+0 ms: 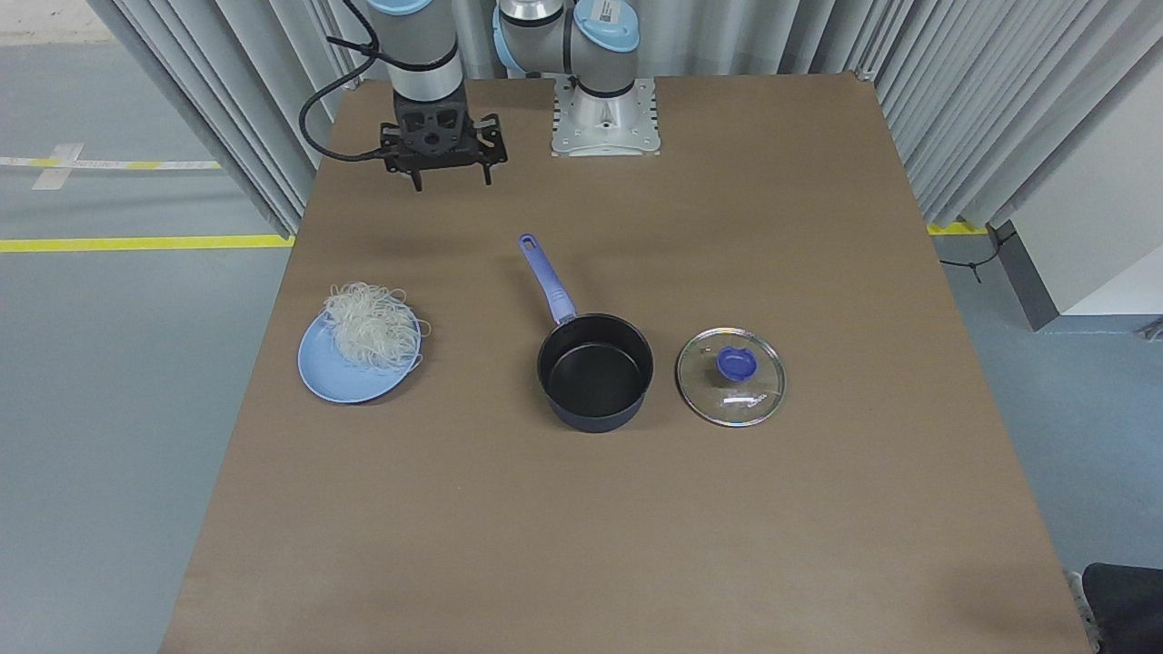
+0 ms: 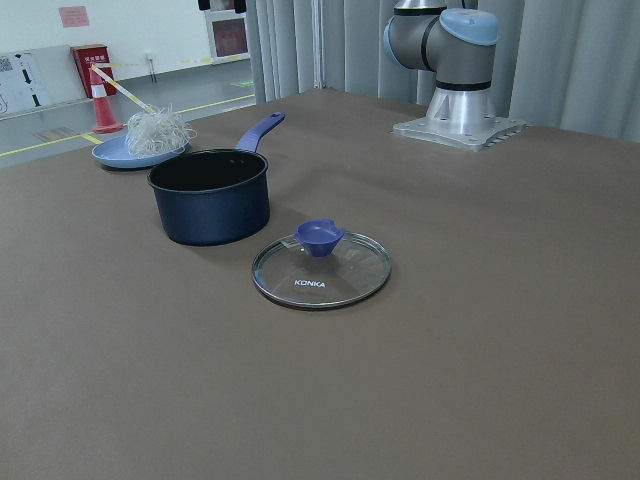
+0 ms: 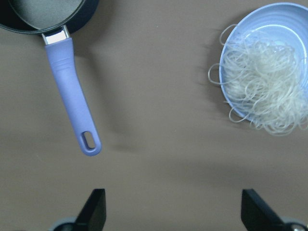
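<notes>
A dark saucepan point(image 1: 594, 371) with a blue handle point(image 1: 545, 278) stands mid-table. Its glass lid point(image 1: 730, 392), blue-knobbed, lies to its right. A blue plate point(image 1: 332, 376) on the left holds a pile of white noodles point(image 1: 371, 322). My gripper point(image 1: 452, 180) hangs open over the back left of the table, behind and above the plate and pan, with nothing between its fingers. In the wrist view the pan handle point(image 3: 72, 89) and the noodles point(image 3: 262, 84) lie beyond the two separated fingertips.
The arm's white base plate point(image 1: 605, 136) sits at the table's back edge. The front and right of the brown table point(image 1: 611, 545) are bare. Grey curtains hang behind the table.
</notes>
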